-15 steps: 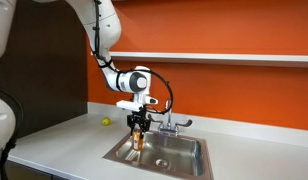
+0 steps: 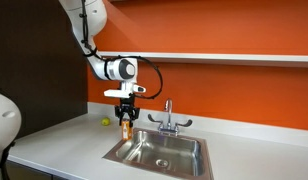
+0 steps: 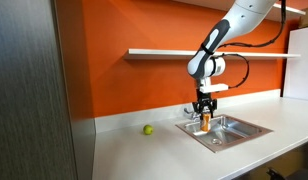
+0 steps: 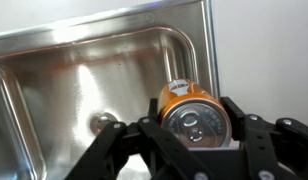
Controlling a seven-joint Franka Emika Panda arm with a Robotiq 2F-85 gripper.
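Note:
An orange can (image 2: 126,130) hangs upright beneath my gripper (image 2: 126,115), which is shut on its top end. In the wrist view the can's round, silvery lid with a pull tab sits between the black fingers, with an orange side showing beyond it. Exterior view 2 places the can (image 3: 205,122) by the left edge of the sink (image 3: 226,128). From above, the can overlaps the sink's rim and the counter beside it. How high its base is over the surface is hard to tell.
The sink's drain (image 4: 100,122) is bare. A faucet (image 2: 168,118) with two handles stands behind the basin. One green-yellow round fruit (image 3: 148,129) lies on the counter (image 3: 114,150) to the left. A white shelf (image 2: 224,58) runs along the orange wall above. Most counter space is clear.
Holding the can, my gripper has moved left in exterior view 1, from over the basin to the sink's left edge. It also sits somewhat higher now.

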